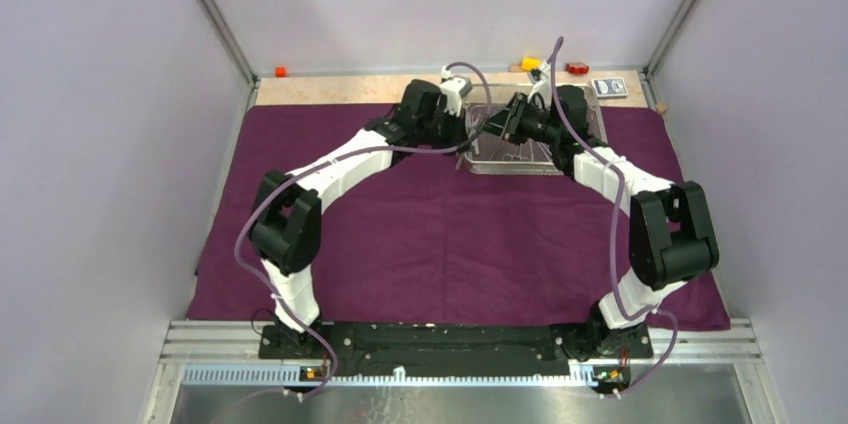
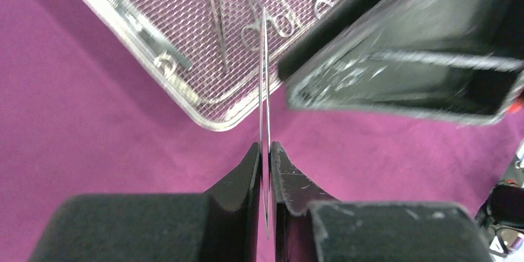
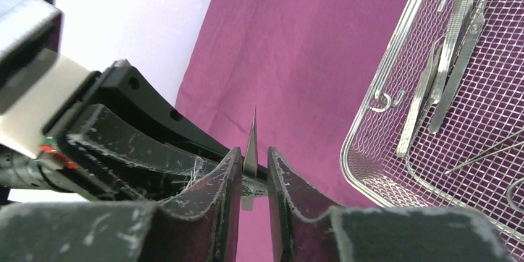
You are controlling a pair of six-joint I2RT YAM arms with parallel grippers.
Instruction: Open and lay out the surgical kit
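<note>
Slim metal tweezers (image 2: 264,83) stand pinched lengthwise in my left gripper, which is shut on them. Seen from the right wrist, my right gripper is open; a metal tip of the tweezers (image 3: 251,144) shows in its gap, with no pad visibly pressing on it. Both grippers face each other above the left side of the wire instrument tray (image 1: 515,171). In the tray lie scissor-handled instruments (image 2: 285,26), another thin pair of tweezers (image 2: 219,27), and flat forceps and a handle (image 3: 449,46) along the wall.
The purple cloth (image 1: 440,244) in front of the tray is bare. Behind the tray, a yellow block (image 1: 531,63), a red item (image 1: 577,68) and a small box (image 1: 609,88) sit on the wooden strip. My two grippers are very close together.
</note>
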